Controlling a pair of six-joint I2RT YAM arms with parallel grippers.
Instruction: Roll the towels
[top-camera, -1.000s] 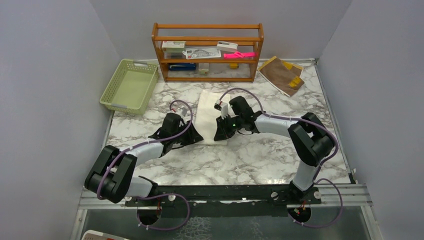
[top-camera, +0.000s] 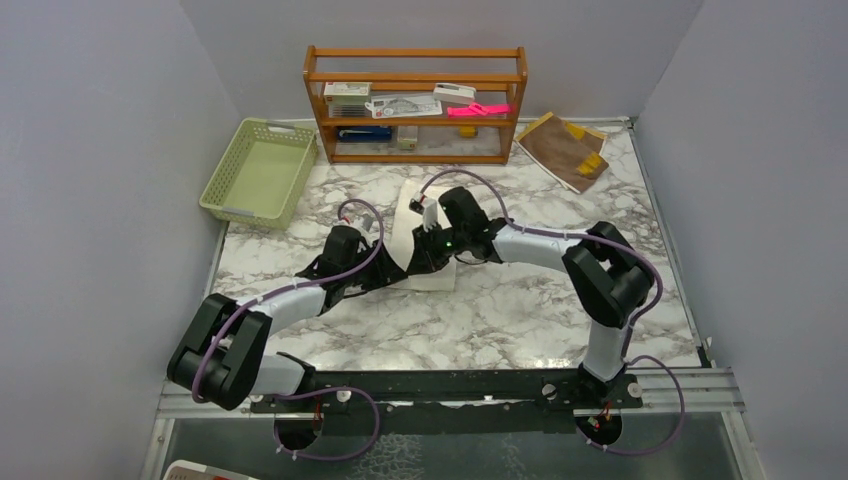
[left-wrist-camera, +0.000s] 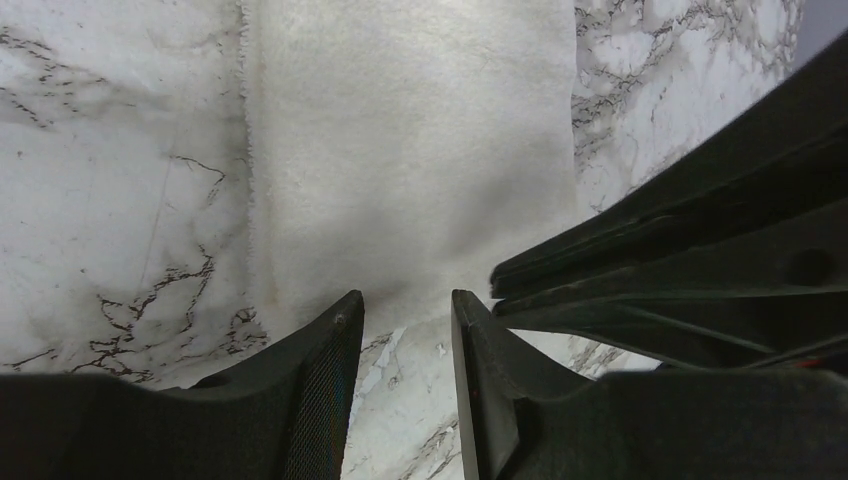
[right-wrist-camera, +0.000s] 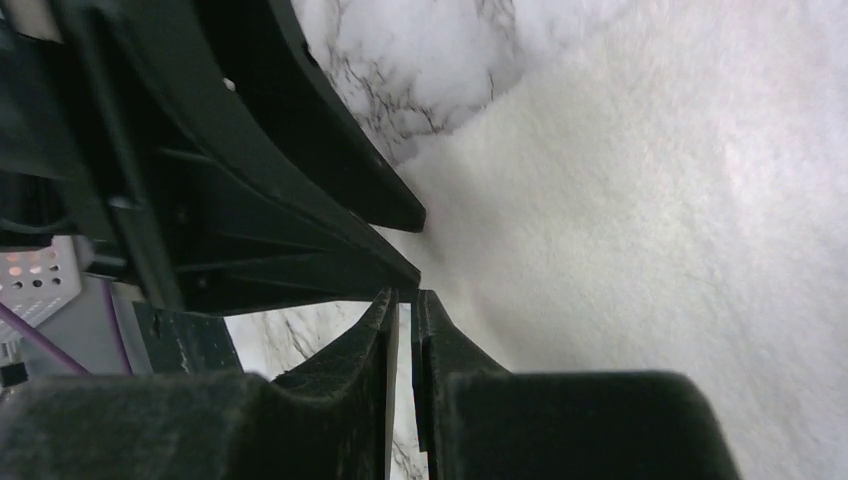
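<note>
The white towel (top-camera: 402, 225) lies flat in mid-table, partly hidden by both arms. At its near edge, my left gripper (top-camera: 402, 280) and right gripper (top-camera: 412, 272) are close together, almost tip to tip. In the left wrist view, the left fingers (left-wrist-camera: 345, 320) stand partly apart over the towel's edge, towel (left-wrist-camera: 420, 130) and marble showing between them. Whether they pinch cloth does not show. The right fingers (right-wrist-camera: 435, 325) are closed to a thin gap in the right wrist view, with no clear fold of towel (right-wrist-camera: 640, 200) between them.
A green basket (top-camera: 260, 215) stands at the back left, looking empty. At the back is a wooden rack (top-camera: 420, 122) with boxes and pink scissors. Folded brown cloth (top-camera: 560, 155) lies at the back right. Marble is clear at the right and front.
My right gripper has moved left across the towel, close up to the left gripper. The left arm stays almost where it was, and the towel's outline looks unchanged.
</note>
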